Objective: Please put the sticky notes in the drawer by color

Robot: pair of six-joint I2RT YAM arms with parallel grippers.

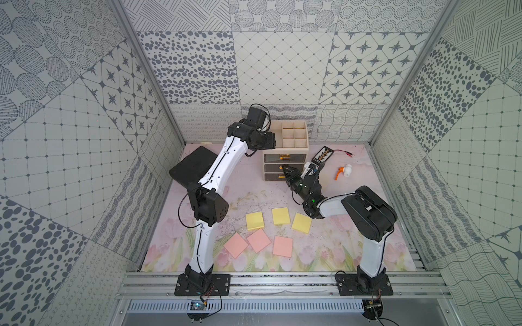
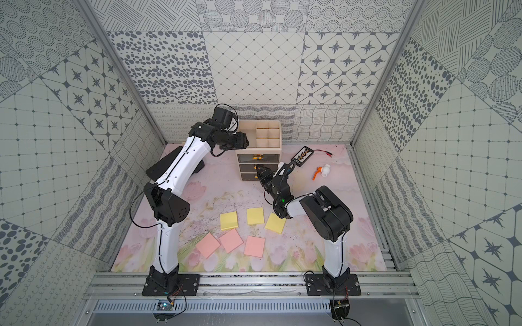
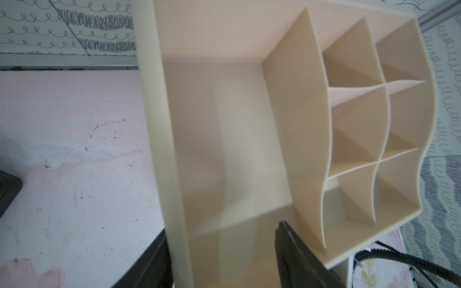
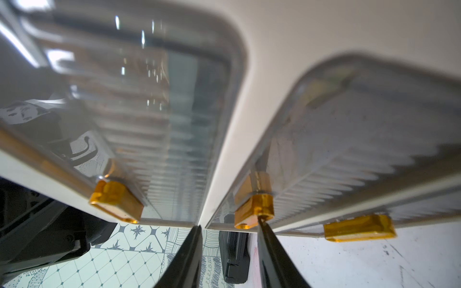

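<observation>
A beige cabinet [image 1: 263,160] with three grey drawers stands at the back of the table; its drawers look closed. Astride the cabinet's left wall [image 3: 165,144] is my left gripper, fingers apart, one finger outside and one over the large top compartment. My right gripper faces the drawer fronts, part open, close to the middle drawer's orange handle [image 4: 254,211]; whether it touches cannot be told. Several yellow sticky notes [image 1: 280,215] lie in a row at the table's middle. Pink ones lie in front of them.
The orange top handle [image 4: 116,201] and bottom handle [image 4: 359,228] flank the middle one. A black box [image 1: 194,165] lies left of the cabinet. To its right are a small black tray [image 1: 323,154] and an orange-white object [image 1: 344,171]. Table between notes and cabinet is clear.
</observation>
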